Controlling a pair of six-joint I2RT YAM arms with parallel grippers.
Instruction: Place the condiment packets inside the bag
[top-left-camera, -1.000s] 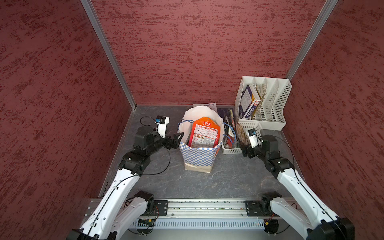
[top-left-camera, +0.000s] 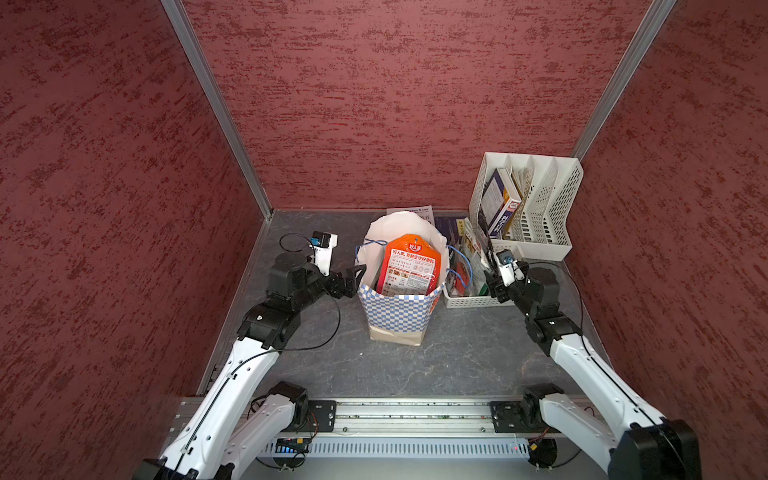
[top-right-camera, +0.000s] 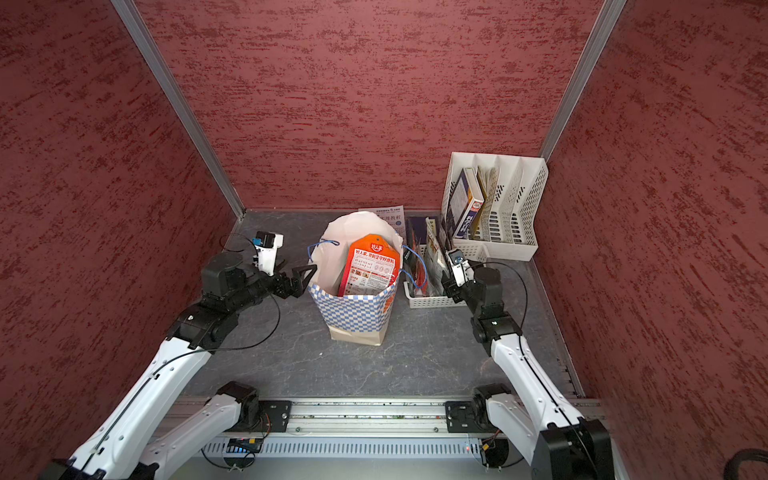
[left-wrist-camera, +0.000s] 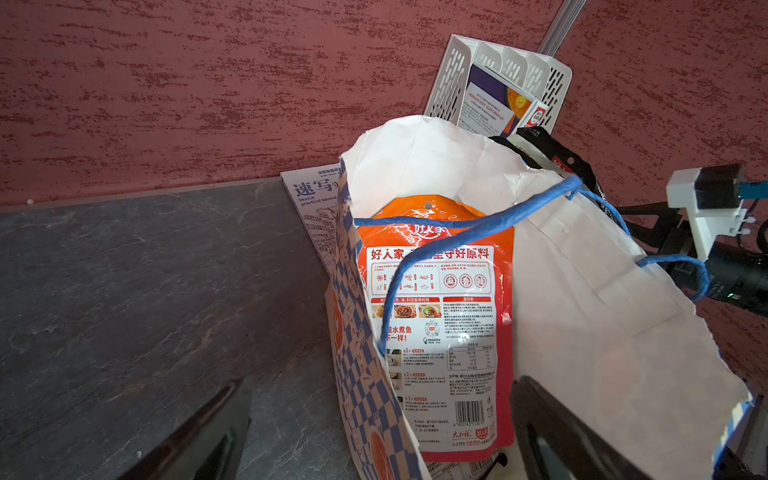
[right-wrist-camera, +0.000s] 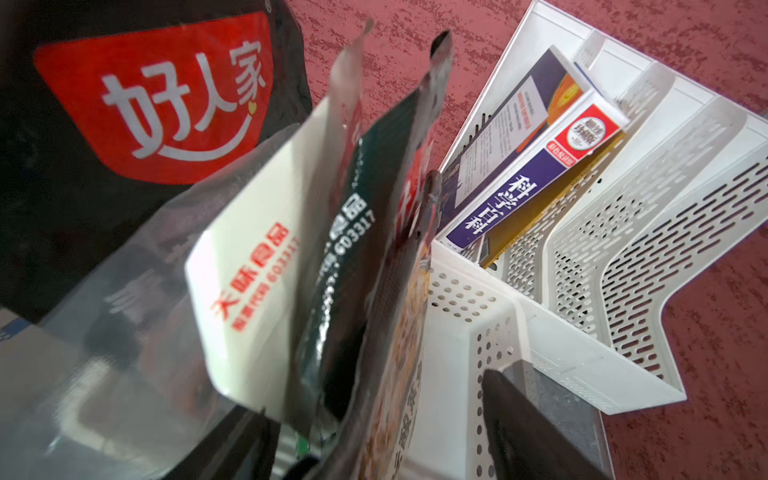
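The paper bag (top-left-camera: 400, 312) with checked band and blue handles stands mid-table, an orange condiment packet (left-wrist-camera: 440, 336) inside. My left gripper (top-left-camera: 356, 280) stands open at the bag's left rim, nothing between its fingers. My right gripper (top-left-camera: 493, 276) is over the white basket (top-left-camera: 472, 301) right of the bag, among upright packets, including a black one (right-wrist-camera: 96, 232), a white-edged one (right-wrist-camera: 248, 264) and a dark green one (right-wrist-camera: 364, 200). In the right wrist view packet edges rise between its fingers; whether they are gripped I cannot tell.
A white rack (top-left-camera: 552, 200) holding books (top-left-camera: 500, 200) stands at the back right. A printed booklet (left-wrist-camera: 308, 192) lies behind the bag. The table (top-left-camera: 320, 368) is clear in front and at the far left.
My right gripper has moved back and up over the basket, and packets there now stand out higher beside it. The left arm and the bag look almost unchanged.
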